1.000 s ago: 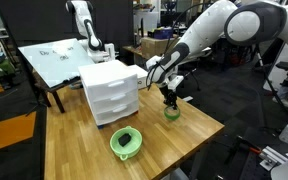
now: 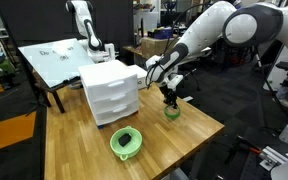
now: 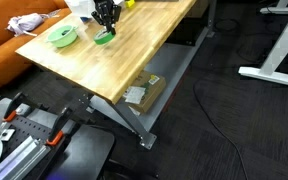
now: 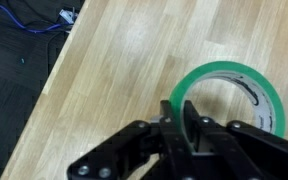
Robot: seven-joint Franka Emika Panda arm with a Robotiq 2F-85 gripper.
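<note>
A roll of green tape (image 4: 270, 92) with a white inner core lies under my gripper in the wrist view. The fingers are closed on the near left side of its ring, one finger outside and one within. In exterior view 1 the green tape roll (image 2: 172, 114) sits at the right part of the wooden table, directly beneath the gripper (image 2: 171, 104). Exterior view 2 has the green tape roll (image 3: 105, 38) below the gripper (image 3: 108, 27). Whether the roll touches the tabletop is hard to tell.
A green bowl (image 2: 126, 143) with a dark item inside stands at the table's near left. White drawers (image 2: 111, 96) rise behind it. The wooden tabletop (image 2: 79, 155) has free room between and in front. Its edge drops to dark floor.
</note>
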